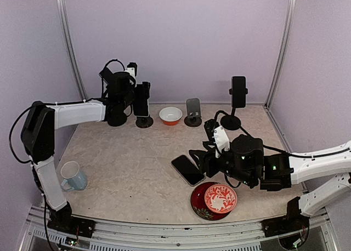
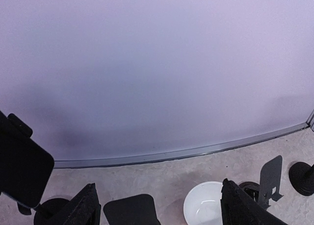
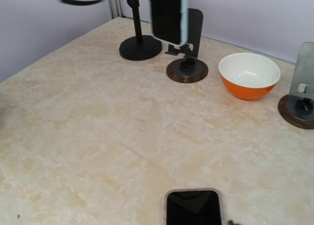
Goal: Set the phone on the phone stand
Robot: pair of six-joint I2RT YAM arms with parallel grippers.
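Note:
My left gripper holds a dark phone upright, shut on it, high at the back left over a phone stand; that phone shows at the top of the right wrist view, before the stand. The left wrist view shows the stand's top between the fingertips. My right gripper hangs part open above a second phone lying on the table. Another stand stands right of the bowl.
An orange bowl is between the stands; tall black holders stand at the back. A mug is front left, patterned dishes front right. The table's middle is clear except for the phone lying there.

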